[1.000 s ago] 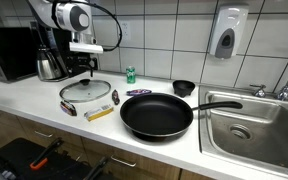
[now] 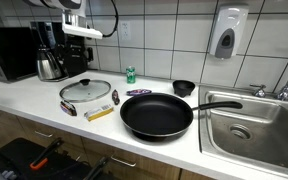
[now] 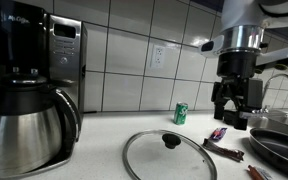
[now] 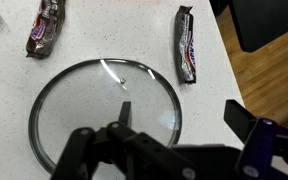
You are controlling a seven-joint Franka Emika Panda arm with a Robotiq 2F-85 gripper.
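My gripper (image 2: 76, 44) hangs in the air over the left part of the counter, high above the glass lid (image 2: 85, 91). Its fingers stand wide apart with nothing between them, as exterior view 2 also shows for the gripper (image 3: 238, 108). The round clear lid (image 4: 84, 100) lies flat on the white counter, and its dark knob (image 3: 171, 141) shows in exterior view 2. In the wrist view, the black fingers (image 4: 249, 125) partly cover the lid's lower right, and the knob cannot be made out there. A black frying pan (image 2: 157, 114) rests right of the lid.
Near the lid lie a dark wrapped bar (image 2: 68, 109) and a yellow packet (image 2: 99, 113). A purple packet (image 2: 139, 92), green can (image 2: 131, 75) and black bowl (image 2: 183, 88) are farther back. A coffee maker (image 3: 29, 100) stands left; the sink (image 2: 252, 135) is right.
The arm and gripper have risen away from the counter and shifted slightly left. The lid, pan and other counter items have stayed in place.
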